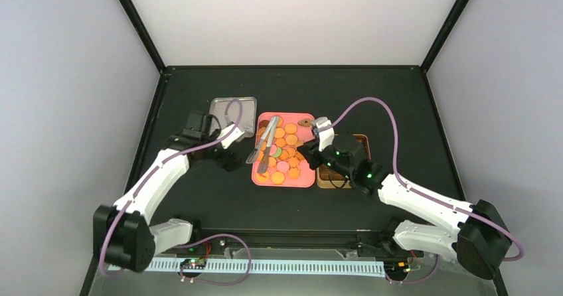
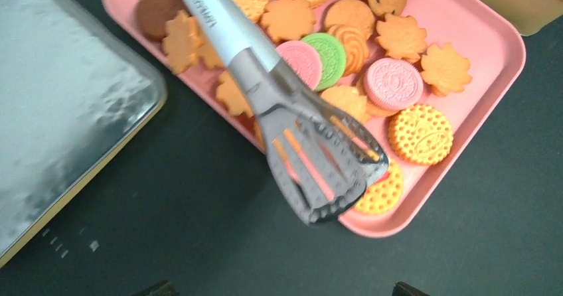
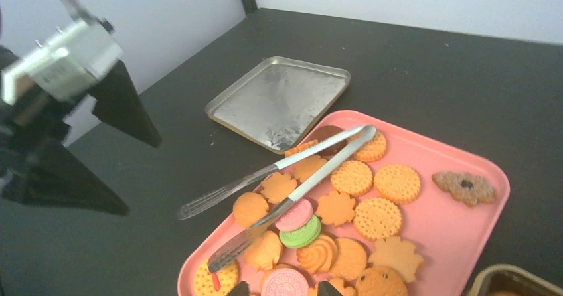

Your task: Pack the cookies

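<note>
Assorted cookies lie spread over the pink tray (image 1: 303, 180); a pink cookie (image 2: 393, 83) and a green cookie (image 2: 325, 60) stand out among them. The tongs (image 1: 267, 140) rest across the tray's left side, arms parted, one slotted head sticking out past its edge. My left gripper (image 1: 237, 154) hovers left of the tray, open and empty, facing the tongs. Over the tray's right side is my right gripper (image 1: 300, 152); only its fingertips (image 3: 326, 289) show, somewhat apart, at the bottom of the right wrist view. Cookies on the tray appear through that gap, and I cannot make out anything held.
A gold-rimmed tin (image 1: 334, 184) stands against the tray's right side, partly under my right arm. Behind my left gripper lies an empty silver metal lid (image 1: 234, 107). The black table is free in front of the tray.
</note>
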